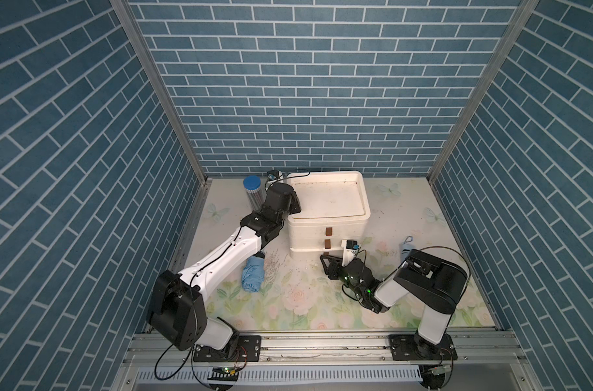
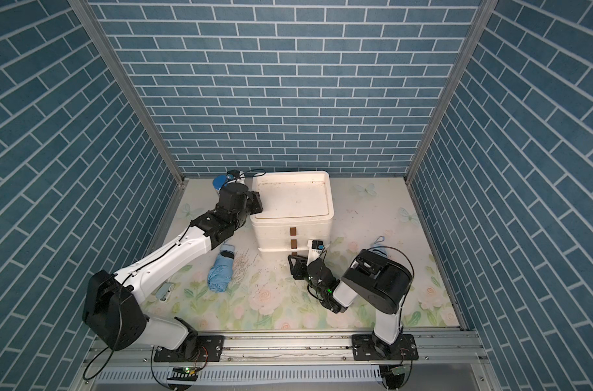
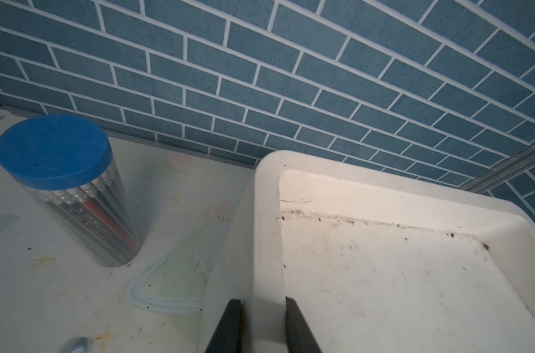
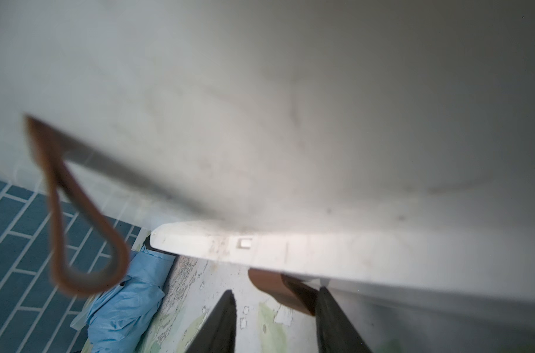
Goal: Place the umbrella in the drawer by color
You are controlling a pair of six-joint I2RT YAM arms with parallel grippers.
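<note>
A white drawer unit (image 1: pixel 309 231) stands at the back centre, brown pull tabs (image 1: pixel 329 231) on its front. My left gripper is shut on its left top rim. My right gripper is open low at the front; a brown tab (image 4: pixel 273 282) appears just beyond its fingers, and another hangs blurred at upper left. A folded blue umbrella (image 1: pixel 252 273) lies left of the unit. A second light blue item (image 1: pixel 407 247), perhaps an umbrella, lies at the right, mostly behind my right arm.
A tube of pencils with blue lid (image 3: pixel 73 194) stands left of the unit near the back wall. Tiled walls enclose the table. The back right of the tabletop (image 1: pixel 400 202) is clear.
</note>
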